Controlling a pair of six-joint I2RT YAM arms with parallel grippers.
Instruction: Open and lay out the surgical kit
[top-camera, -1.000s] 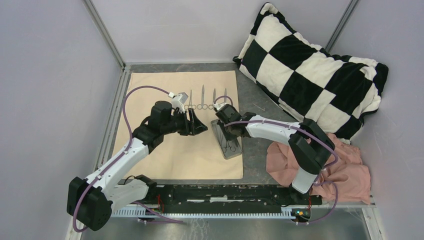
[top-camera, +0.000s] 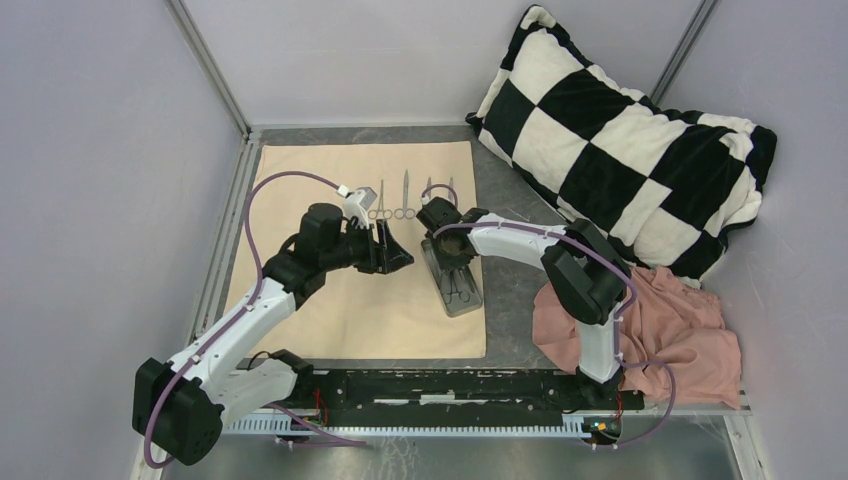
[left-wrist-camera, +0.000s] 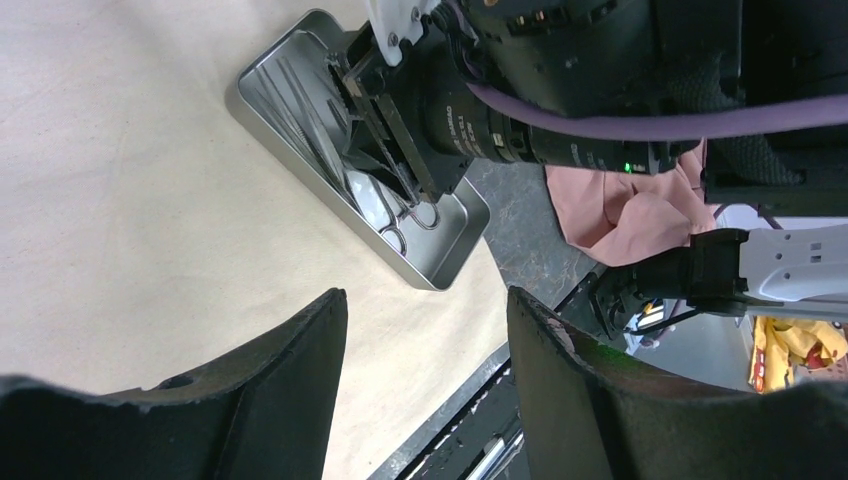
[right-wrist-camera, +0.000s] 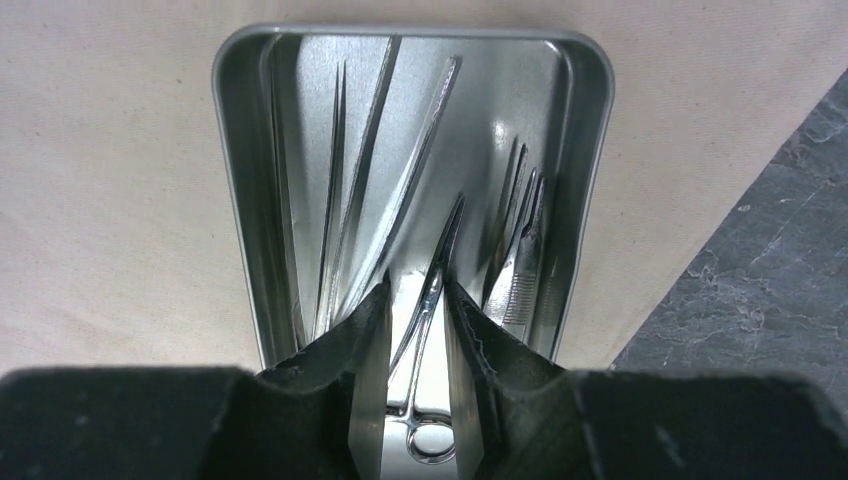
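Note:
A metal tray lies on the cream cloth, holding slim instruments, tweezers and scissors-like instruments. My right gripper is over the tray, fingers parted around part of a scissors-like instrument's shank, with no grip evident. In the right wrist view, the slim instruments lie to its upper left and the tweezers to its right. My open left gripper hovers left of the tray, empty. Several scissors-like instruments lie in a row along the cloth's back.
A checkered pillow fills the back right and a pink cloth the front right. The left and front parts of the cream cloth are clear beneath my left arm. Walls bound the sides and back.
My right arm has moved leftward over the tray, its gripper shifting slightly left and toward the back. My left arm is unchanged.

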